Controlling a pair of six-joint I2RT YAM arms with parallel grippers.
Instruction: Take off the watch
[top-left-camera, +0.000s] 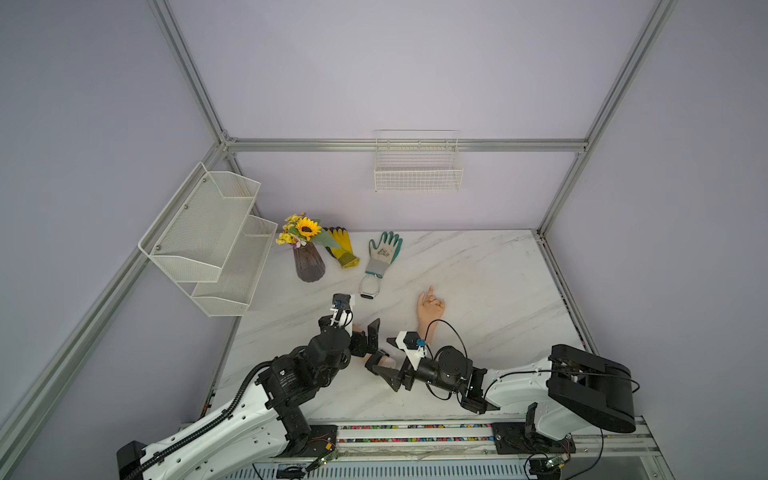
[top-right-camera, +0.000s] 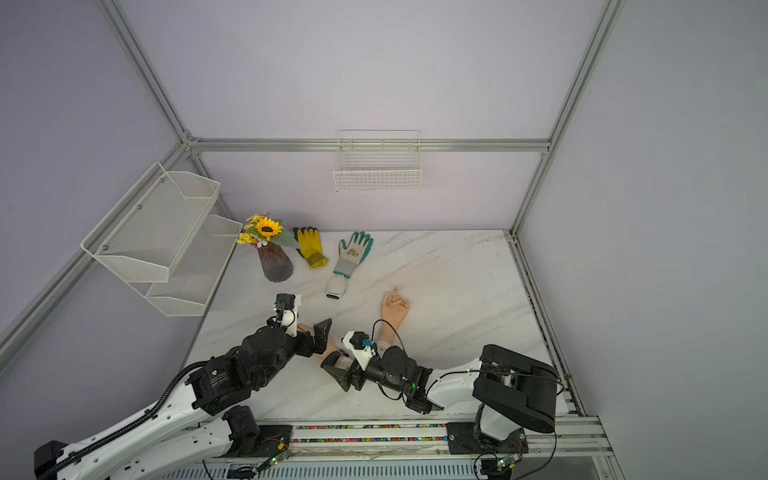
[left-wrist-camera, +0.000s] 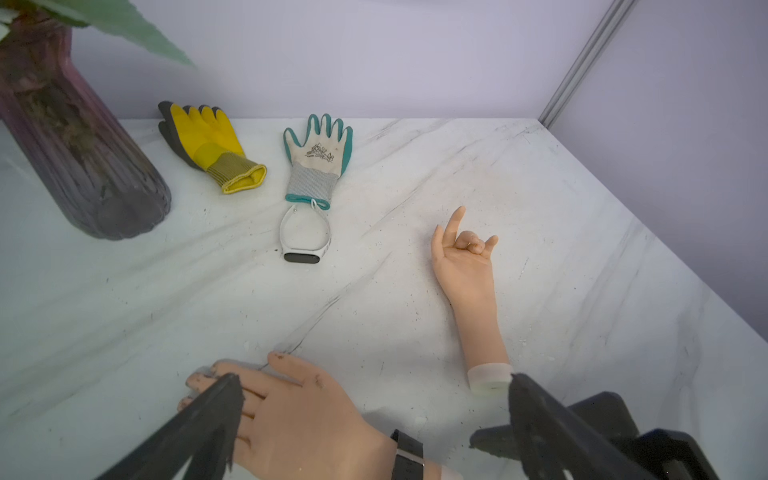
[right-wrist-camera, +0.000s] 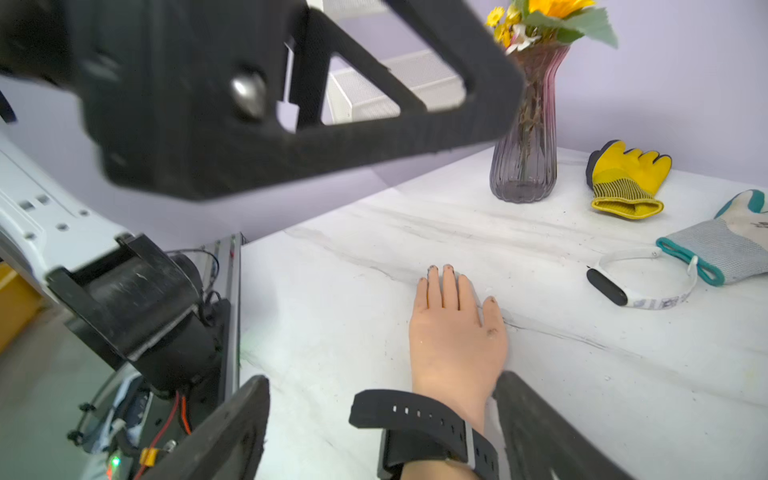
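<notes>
A prosthetic hand lies palm down at the table's front middle with a black watch (right-wrist-camera: 424, 432) around its wrist; in the right wrist view a strap end sticks out to the left. My left gripper is open above the hand, toward its finger side, holding nothing. My right gripper is open at the watch end of the arm, its fingers either side of the wrist. A second prosthetic hand (left-wrist-camera: 472, 296) lies palm up to the right.
A white band (left-wrist-camera: 301, 256) lies by a grey-teal glove (left-wrist-camera: 316, 160), with a yellow glove (left-wrist-camera: 216, 152) and a flower vase (right-wrist-camera: 524, 144) at the back left. Wire shelves (top-left-camera: 200, 240) hang on the left wall. The back right of the table is clear.
</notes>
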